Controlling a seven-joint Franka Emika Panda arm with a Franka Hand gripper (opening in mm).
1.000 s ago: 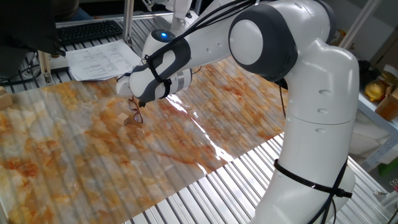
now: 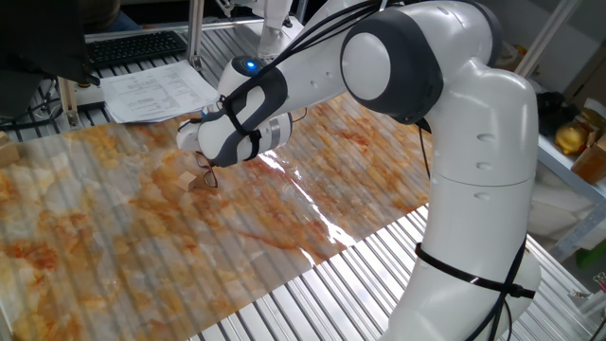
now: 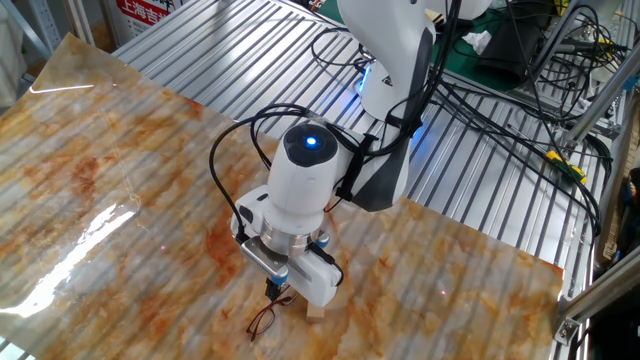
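A pair of thin dark-framed eyeglasses is at the hand, over the marbled board. A small wooden block sits beside the glasses on the board. My gripper points down, its dark fingertips close to one end of the glasses in exterior view 2. The hand hides most of the fingers in exterior view 1. Whether the fingers are open or closed around the frame cannot be made out.
The marbled board is mostly clear around the hand. Printed papers and a black keyboard lie behind it. A brown box stands at the left edge. Cables run over the slatted table in exterior view 2.
My hand has come down slightly, and the upper arm has shifted a little to the left. The glasses and the block look to be in the same place.
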